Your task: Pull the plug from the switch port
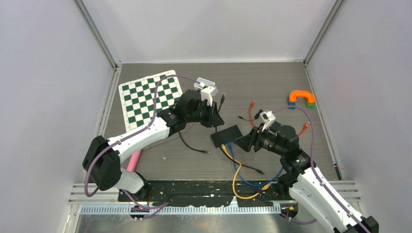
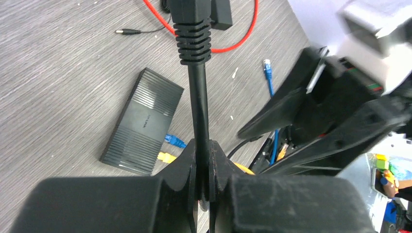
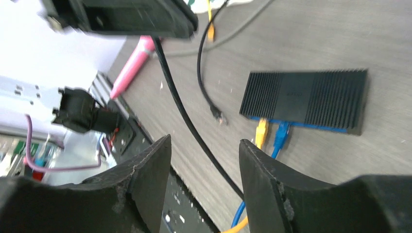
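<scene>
My left gripper (image 1: 214, 121) is shut on a black cable (image 2: 198, 107), whose plug (image 1: 223, 97) sticks out beyond the fingers. The dark switch (image 1: 226, 136) lies flat on the table, apart from that plug. A yellow plug (image 3: 261, 133) and a blue plug (image 3: 281, 135) sit at its port edge. Right of the switch, my right gripper is part open. In the right wrist view the black cable crosses the gap between its fingers, hanging from the left gripper; no grip on it shows.
A checkerboard (image 1: 150, 99) lies at the left, a white box (image 1: 206, 82) partly behind the left arm. Loose cable ends lie around, including a black one (image 1: 203, 152) and red ones (image 1: 252, 104). An orange arch (image 1: 301, 94) stands far right. The back table is mostly clear.
</scene>
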